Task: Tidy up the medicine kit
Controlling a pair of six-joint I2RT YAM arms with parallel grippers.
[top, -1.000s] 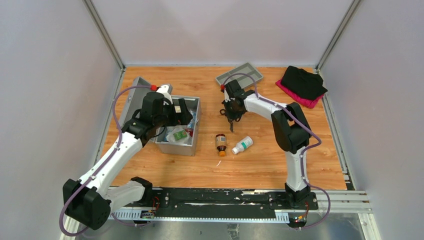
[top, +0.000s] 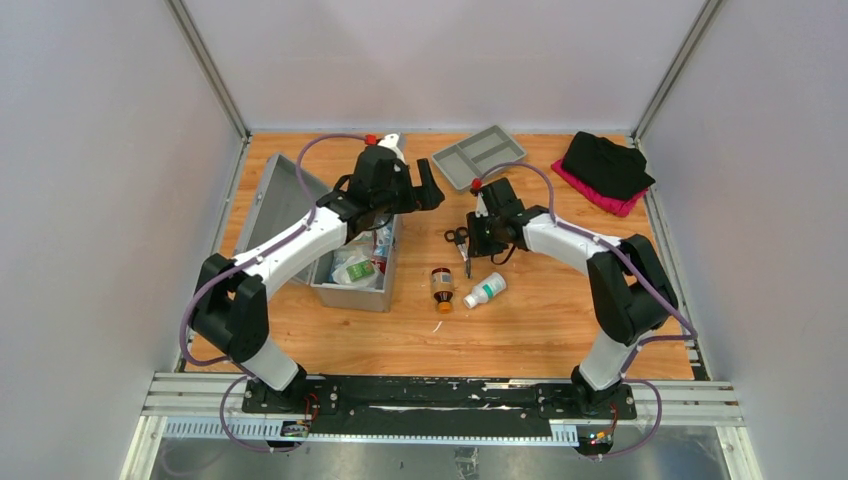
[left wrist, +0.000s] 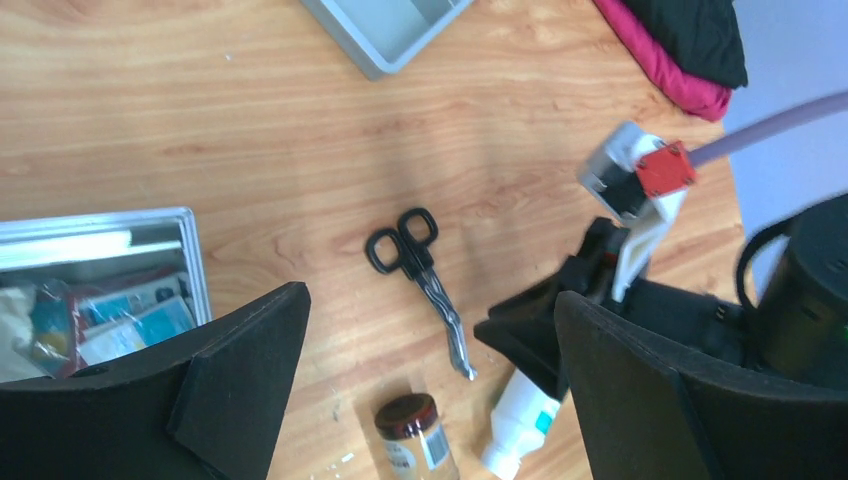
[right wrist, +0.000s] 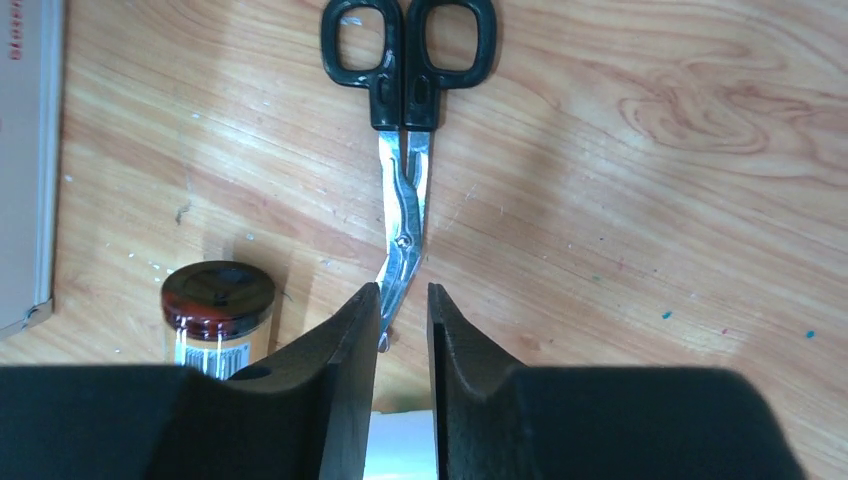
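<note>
Black-handled scissors (top: 463, 250) lie flat on the wooden table between the two arms. In the right wrist view, my right gripper hovers with a narrow gap and nothing held; the scissors' blades (right wrist: 400, 215) show beyond its tips. My left gripper (top: 423, 190) stands wide open and empty, up and left of the scissors (left wrist: 408, 250). A brown bottle (top: 442, 284) and a white bottle (top: 486, 290) with a green band lie in front. The grey medicine box (top: 356, 298) sits at left, lid open, holding packets; the left arm covers part of it.
A grey divided tray (top: 479, 156) rests at the back of the table. Folded black and pink cloths (top: 606, 170) are piled at the back right. A small white strip (top: 437, 326) lies near the bottles. The front right of the table is mostly bare.
My left gripper has swung right, from over the box to beyond its right wall. My right gripper has moved right and slightly frontward, off the scissors, which now lie a little nearer the front.
</note>
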